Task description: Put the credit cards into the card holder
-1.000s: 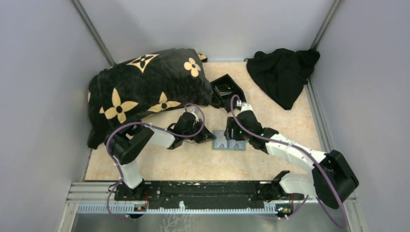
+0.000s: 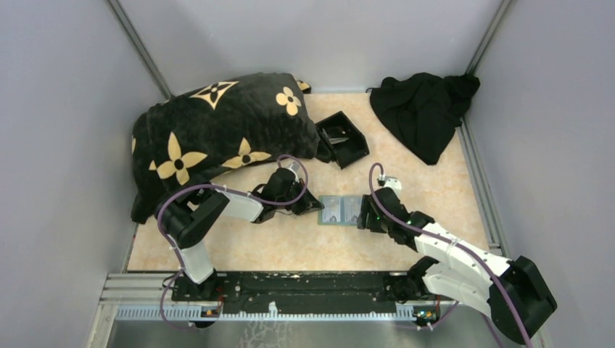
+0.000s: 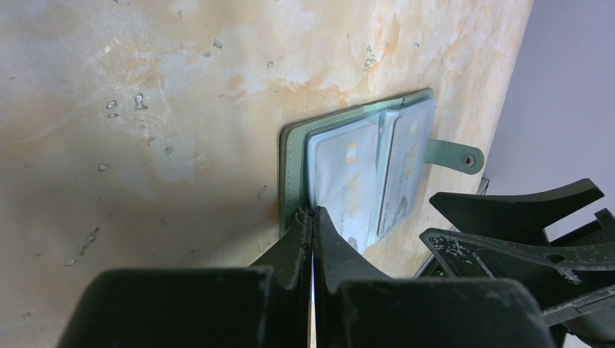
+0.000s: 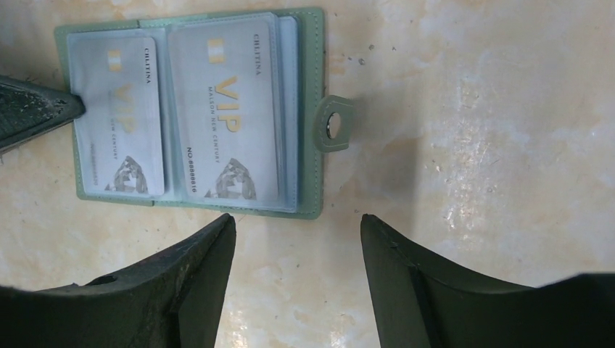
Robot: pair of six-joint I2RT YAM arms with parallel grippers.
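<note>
The green card holder (image 2: 332, 222) lies spread flat on the table between my two grippers. In the right wrist view, a VIP card (image 4: 116, 152) shows in its left clear sleeve and another VIP card (image 4: 225, 145) in its right one. The holder's strap with a snap (image 4: 319, 119) sticks out to the right. My left gripper is shut, its tips at the holder's left edge, with nothing visible between them. My right gripper stands open and empty near the strap end, its fingers apart from the holder.
Behind the holder stands a black open box (image 2: 353, 155) with something pale inside. A large black pillow (image 2: 225, 123) fills the back left, and black cloth (image 2: 420, 116) lies at the back right. Table in front of the holder is bare.
My right arm has moved right and toward the front of the table, uncovering more of the holder's right part. The left arm and the holder stay where they were.
</note>
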